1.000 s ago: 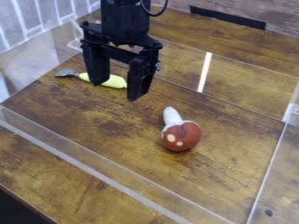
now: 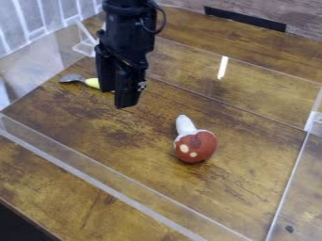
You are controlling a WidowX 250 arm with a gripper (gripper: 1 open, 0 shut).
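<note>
My black gripper (image 2: 119,87) hangs over the upper left of the wooden tray, pointing down, its fingers seen nearly edge-on so their spread is unclear. Behind it a yellow object (image 2: 93,83) is partly hidden, with a grey utensil-like piece (image 2: 73,79) to its left. A toy mushroom (image 2: 195,146) with a red, spotted cap and white stem lies on the wood right of centre, apart from the gripper.
Clear plastic walls edge the wooden surface (image 2: 113,160) at left, front and right. A dark slot sits at the back top right. The middle and right of the surface are mostly free.
The gripper has turned about its vertical axis and shifted slightly left, now covering more of the yellow object. The mushroom has not moved.
</note>
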